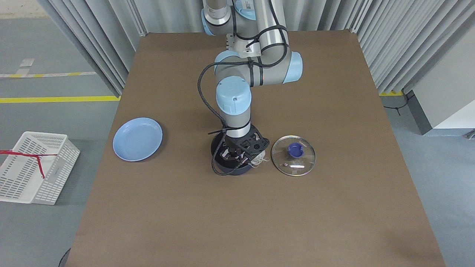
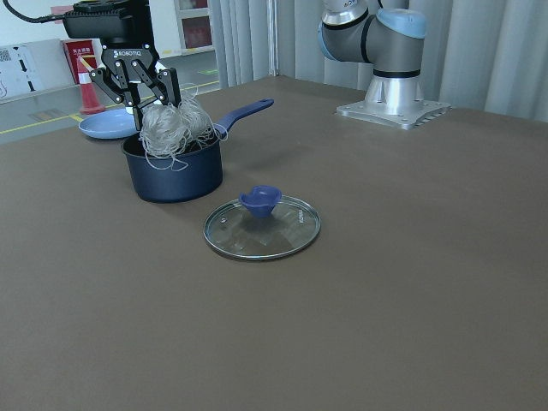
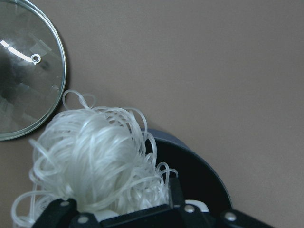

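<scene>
My gripper [image 2: 145, 96] is over the dark blue saucepan [image 2: 175, 184], with a tangled bundle of white noodle-like strands [image 3: 99, 156] between its fingers, some of it hanging over the pan's rim. The pan's blue handle [image 2: 248, 110] points toward the back; in the front view the arm covers most of the pan. The glass lid [image 1: 294, 167] with a blue knob lies on the table just right of the pan.
A blue plate [image 1: 137, 138] sits to the left on the brown table [image 1: 356, 200]. A white basket [image 1: 38, 173] stands on the floor beyond the left edge. The front half of the table is clear.
</scene>
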